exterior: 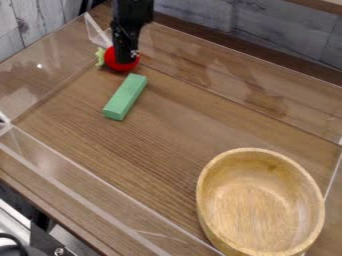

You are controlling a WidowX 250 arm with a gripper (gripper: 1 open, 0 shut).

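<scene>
My gripper is a dark shape at the top centre-left, shut, over a red round object with green leafy bits on its left side; it partly hides that object, and whether they touch I cannot tell. A green rectangular block lies below them on the wooden table.
A large tan round bowl sits at the lower right. The middle and upper right of the tabletop are bare. Walls border the table at the back and upper left.
</scene>
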